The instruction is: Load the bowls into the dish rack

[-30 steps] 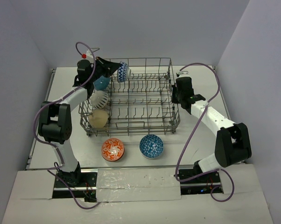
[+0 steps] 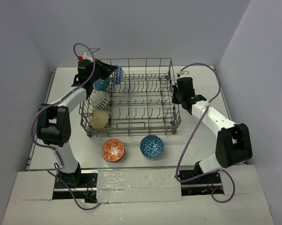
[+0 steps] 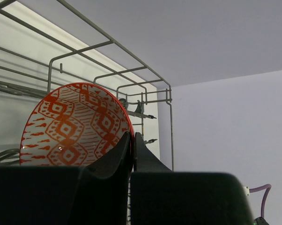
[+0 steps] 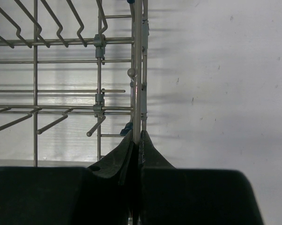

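The wire dish rack (image 2: pixel 137 132) has several bowls along its left side: blue (image 2: pixel 101 84), white ribbed (image 2: pixel 99 99), cream (image 2: pixel 98 119). At its back-left, my left gripper (image 2: pixel 114 67) grips a bowl (image 2: pixel 119 76), blue zigzag outside, red patterned inside (image 3: pixel 75 124) in the left wrist view, by the rim. My right gripper is shut on a vertical-looking wire of the rack's right side. An orange bowl (image 2: pixel 113 150) and a blue patterned bowl (image 2: pixel 152 146) rest in front of the rack.
The rack's middle and right are empty. Bare white counter (image 2: pixel 206 145) lies right of the rack. Grey walls stand at the back and both sides.
My left gripper and its bowl have moved slightly left along the back of the rack. The right arm is unchanged.
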